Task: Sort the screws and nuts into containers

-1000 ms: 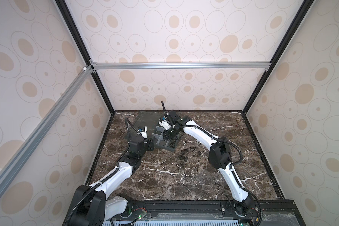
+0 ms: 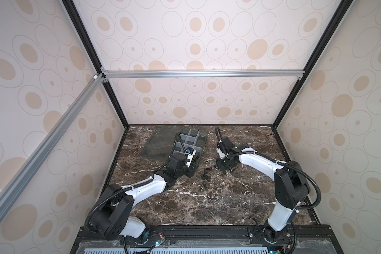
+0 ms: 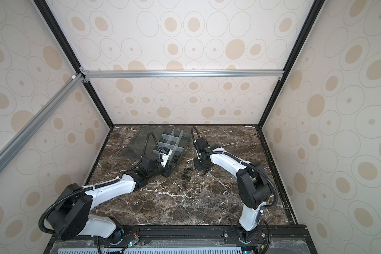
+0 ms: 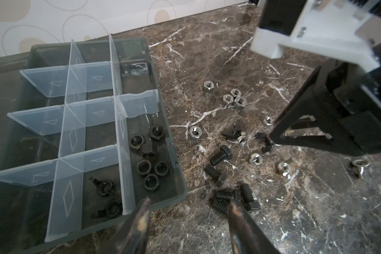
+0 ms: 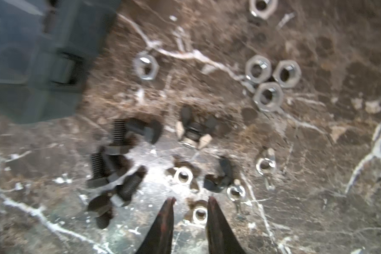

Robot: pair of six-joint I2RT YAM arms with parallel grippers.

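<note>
The divided box (image 4: 180, 186) holds several dark hex nuts (image 4: 144, 168) in its near right compartment. Two black wing nuts (image 4: 104, 186) lie in the compartment to the left of those. On the table, black bolts (image 4: 218, 156) lie in a loose group, with silver nuts (image 5: 270, 96) and wing nuts (image 5: 193, 132) to their right. My left gripper is part open by the box's near right corner, its fingers apart and empty. Over the loose wing nuts stands my right gripper, part open; a silver wing nut (image 5: 200, 215) shows below, between its fingertips.
The box's lid (image 2: 152, 144) lies flat to the left of the compartments. In the left wrist view my right arm's gripper body (image 4: 338, 105) fills the upper right, close to my left gripper. The table's front (image 2: 224, 207) is free.
My right gripper has moved right and toward the front, from over the box to over the loose hardware. My left gripper has moved right, from the box's left side to its near right corner.
</note>
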